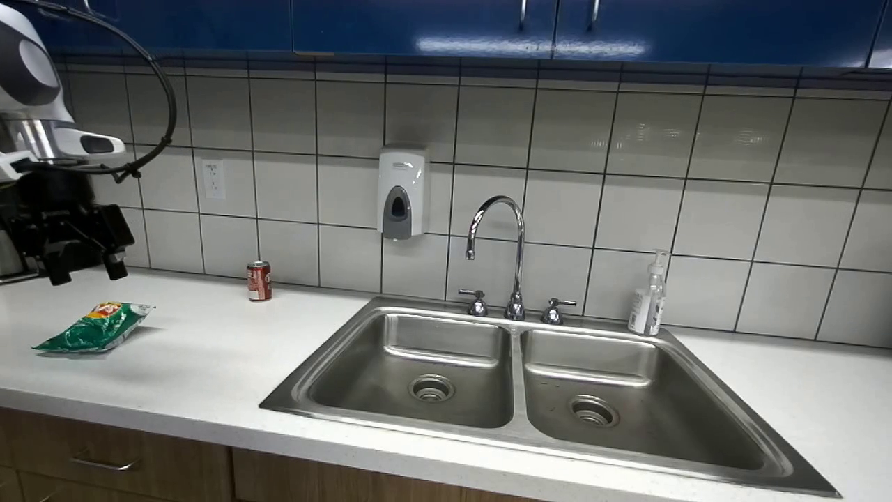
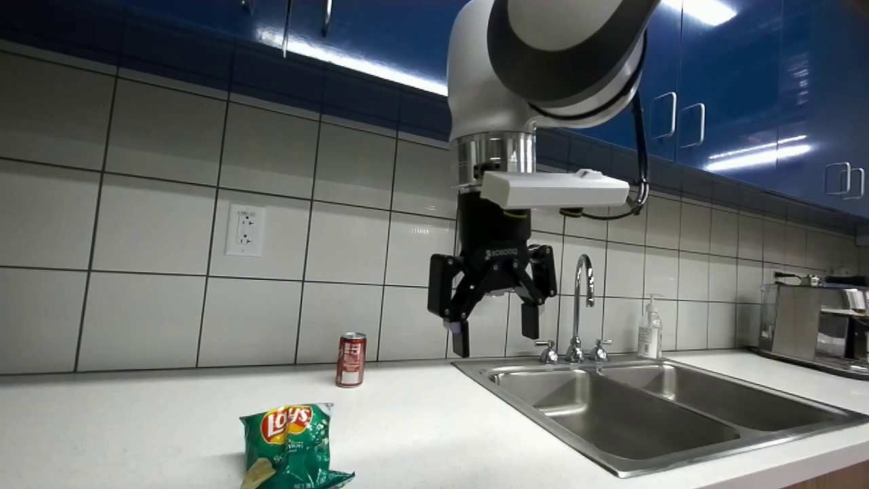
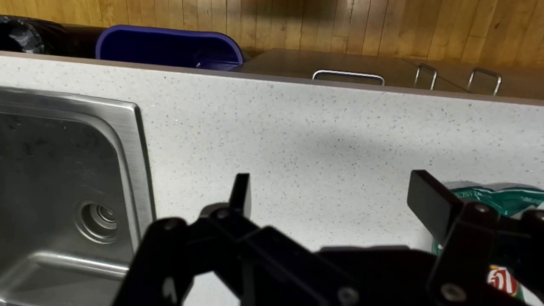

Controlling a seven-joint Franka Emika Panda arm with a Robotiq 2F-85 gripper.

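Observation:
My gripper (image 2: 497, 330) hangs open above the counter, nothing between its fingers. A green Lay's chip bag (image 1: 99, 327) lies on the white counter; in exterior view 2 the bag (image 2: 289, 444) is at the bottom, to the left of and lower than the gripper. From the wrist, the bag (image 3: 502, 201) shows at the right edge, partly hidden behind the right finger. Bare counter fills the gap between the fingertips there. A red soda can (image 1: 259, 281) stands upright near the tiled wall, farther back than the bag.
The steel double sink (image 1: 518, 393) with its tall faucet (image 1: 519, 251) takes up the counter's right part. A clear soap bottle (image 1: 649, 297) stands behind it. Blue cabinets (image 1: 418, 25) overhang the counter. Free counter lies between bag and sink.

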